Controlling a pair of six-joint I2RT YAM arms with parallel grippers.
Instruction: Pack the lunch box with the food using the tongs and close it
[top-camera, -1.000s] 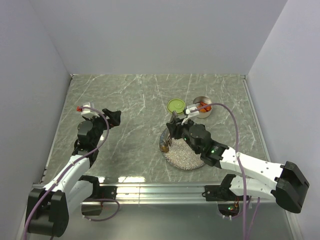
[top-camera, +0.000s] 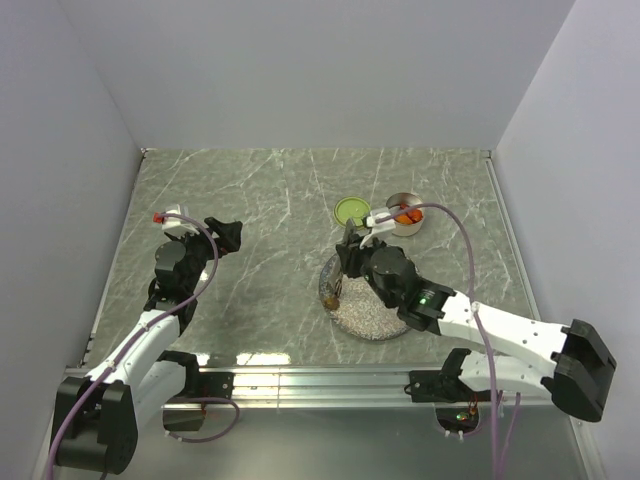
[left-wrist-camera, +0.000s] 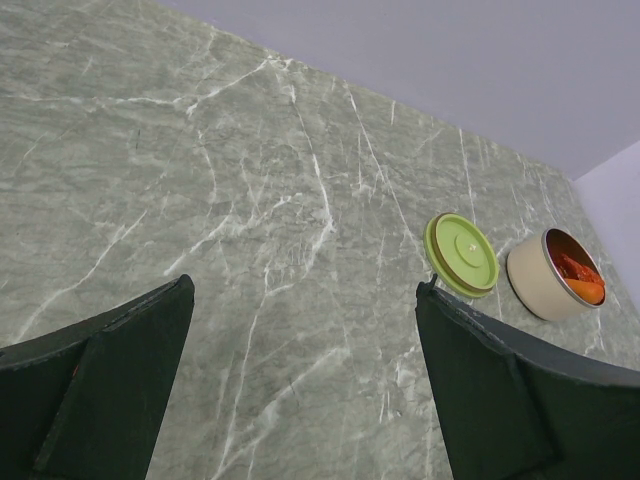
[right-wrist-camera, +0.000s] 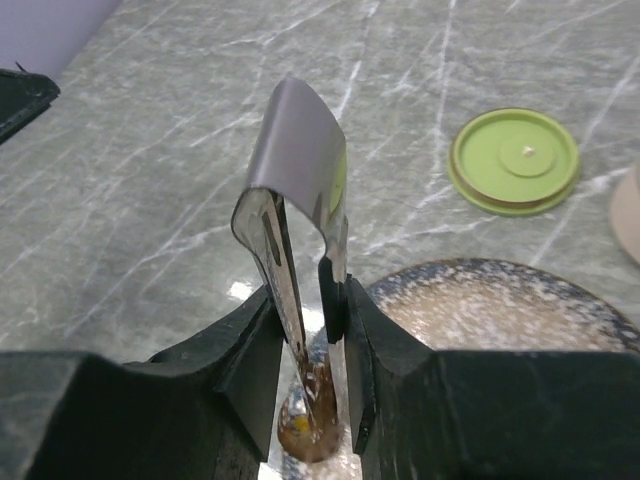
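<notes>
My right gripper (top-camera: 348, 258) is over a speckled round mat (top-camera: 365, 320), with metal tongs (right-wrist-camera: 290, 165) upright between its fingers, lower ends near the mat's left side. Whether the fingers are closed tight on them is unclear. A cream lunch box (top-camera: 408, 228) with orange food stands behind, beside a green lid (top-camera: 352, 210). In the left wrist view the box (left-wrist-camera: 536, 280) and lid (left-wrist-camera: 463, 251) are at right. My left gripper (top-camera: 218, 236) stands open and empty over the left of the table.
The marble table (top-camera: 275, 270) is bare in the middle and left. Walls close it in at the back and both sides; a metal rail runs along the front edge.
The right gripper and tongs have shifted very slightly. The left arm has not moved.
</notes>
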